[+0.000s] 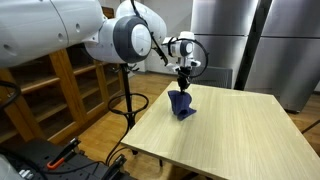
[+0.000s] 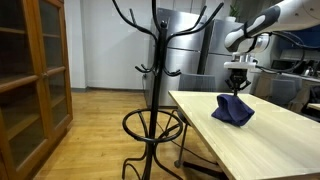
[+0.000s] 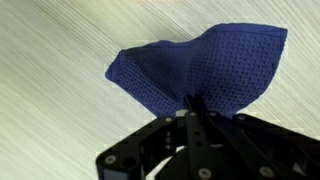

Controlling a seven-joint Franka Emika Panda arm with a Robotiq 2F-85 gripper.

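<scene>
A dark blue textured cloth point(image 1: 182, 104) is drawn up into a peak above the pale table point(image 1: 235, 120). At the top of that peak my gripper point(image 1: 184, 88) is shut on the cloth, pointing down. From the other side, exterior view 2 shows the cloth point(image 2: 233, 112) bunched beneath the gripper point(image 2: 237, 93), its lower part at the tabletop. In the wrist view the cloth point(image 3: 225, 65) spreads out past the closed fingertips, with one corner reaching left and another to the upper right. The pinched bit itself is hidden by the fingers.
Bare tabletop lies to the right and in front of the cloth. A black coat stand point(image 2: 152, 125) rises beside the table's edge. Behind the table are a dark chair point(image 1: 213, 77) and steel fridges point(image 1: 285, 60). Wooden cabinets point(image 1: 45, 90) line the left.
</scene>
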